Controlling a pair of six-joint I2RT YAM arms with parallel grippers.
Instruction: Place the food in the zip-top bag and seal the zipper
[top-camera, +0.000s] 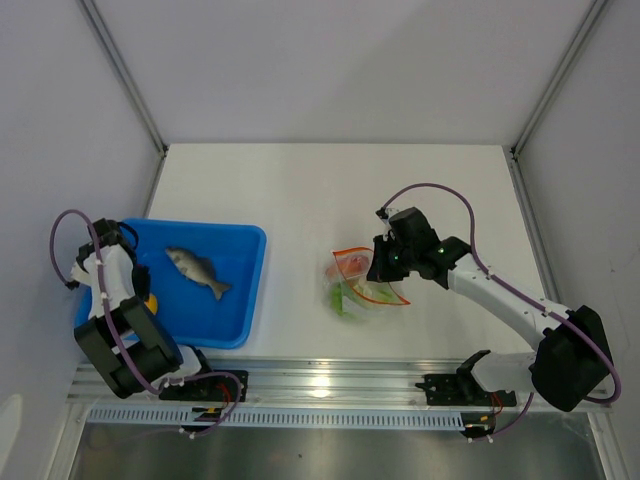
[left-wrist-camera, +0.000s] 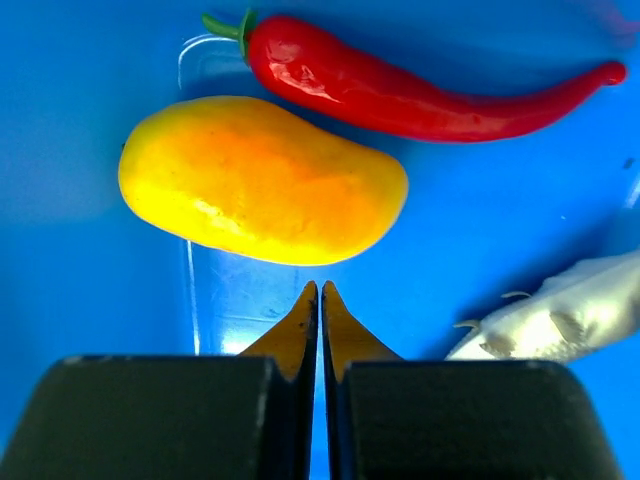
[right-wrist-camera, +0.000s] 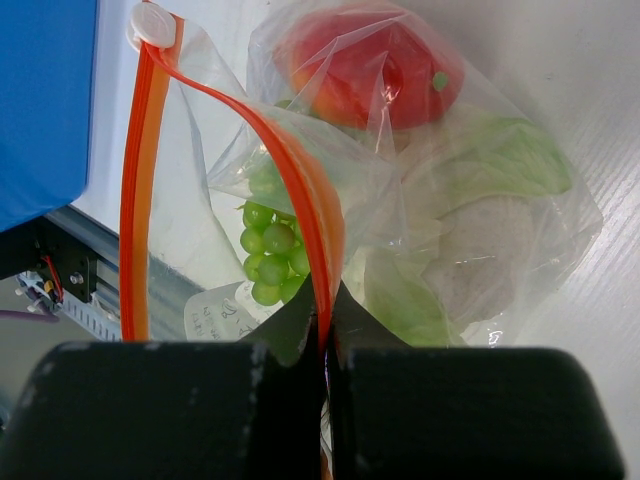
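Note:
In the left wrist view a yellow mango (left-wrist-camera: 262, 182) lies on the blue tray, with a red chili pepper (left-wrist-camera: 420, 98) just beyond it. My left gripper is shut, its tips together with nothing between them, and the mango is outside them. The zip top bag (right-wrist-camera: 470, 190) lies on the table with its orange zipper mouth gaping. Through its clear film show a red fruit (right-wrist-camera: 370, 68), green grapes (right-wrist-camera: 272, 256) and pale green leaves. My right gripper is shut on one edge of the bag's orange zipper (right-wrist-camera: 298, 195).
The blue tray (top-camera: 215, 325) fills the table's left side and holds a fish (top-camera: 197, 270). White table (top-camera: 300, 190) lies bare behind and between the tray and the bag. A white slider (right-wrist-camera: 153, 25) sits at one zipper end.

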